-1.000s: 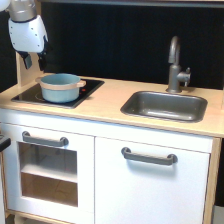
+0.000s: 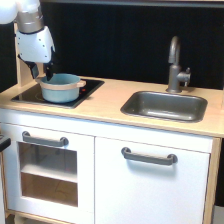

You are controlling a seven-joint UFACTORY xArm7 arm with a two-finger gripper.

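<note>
A light blue pot (image 2: 62,95) with a pale handle on its right stands on the black cooktop (image 2: 92,88) at the back left of the counter. My white arm reaches in from the upper left. Its dark gripper (image 2: 43,73) is at the pot's left rim, low and close to it. Whether the fingers touch the rim or straddle it is too small to tell. The fingers' opening does not show clearly either.
A metal sink (image 2: 165,105) with a grey tap (image 2: 176,65) is set in the right of the wooden counter (image 2: 115,97). Below are white cabinet doors with grey handles. Between cooktop and sink the counter is clear.
My arm has moved right and downward, bringing the gripper from above the cooktop's left side to the pot's left rim. The pot looks unmoved.
</note>
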